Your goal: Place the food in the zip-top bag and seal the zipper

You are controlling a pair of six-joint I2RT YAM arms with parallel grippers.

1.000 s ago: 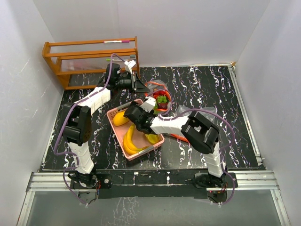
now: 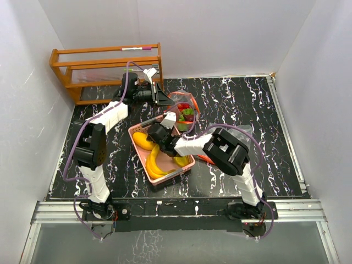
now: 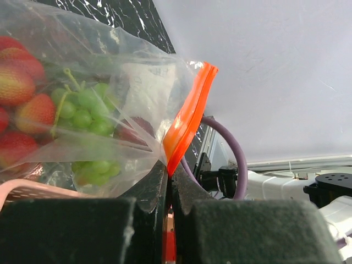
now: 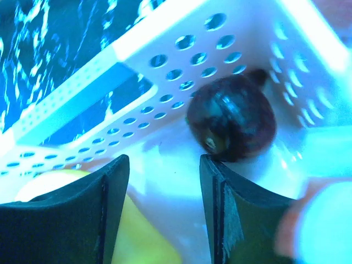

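My left gripper (image 2: 171, 103) is shut on the orange zip edge (image 3: 190, 118) of the clear bag (image 3: 148, 82), pinching it at one end. Inside the bag are strawberries (image 3: 25, 71), green grapes (image 3: 85, 113) and a dark red item (image 3: 136, 131). My right gripper reaches down into the pink basket (image 2: 142, 162). Its fingers stand apart with nothing between them in the right wrist view, so the right gripper is open. A dark round fruit (image 4: 231, 115) lies in a basket corner beyond the fingertips. A yellow fruit (image 4: 137, 236) is beside the left finger.
Bananas (image 2: 153, 159) and a yellow mango-like fruit (image 2: 143, 141) lie in the basket. Another clear bag (image 2: 240, 133) lies to the right. A wooden rack (image 2: 69, 77) stands at the back left. The right side of the dark tabletop (image 2: 269, 159) is otherwise clear.
The right gripper has shifted a little left and lower within the basket. The basket has slid slightly right and toward the back, while the left gripper stays at the bag's edge.
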